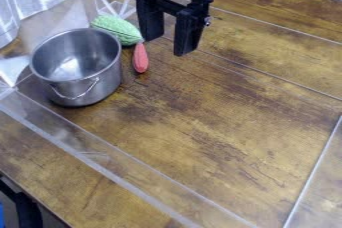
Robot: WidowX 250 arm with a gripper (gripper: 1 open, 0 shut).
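Observation:
My black gripper (171, 29) hangs at the top centre, raised over the back of the wooden table, with its fingers pointing down and apart. Nothing shows between them. Below and left of it, a red elongated object (140, 58) lies on the table. A green, pale-striped oblong item (118, 29) lies behind that, partly against the back-left edge. A steel pot (76, 75) with a handle stands at the left.
The wooden table (214, 142) is bare across the middle, right and front. Clear plastic sheeting (38, 22) lines the back-left edge. A dark strip runs along the back-right edge.

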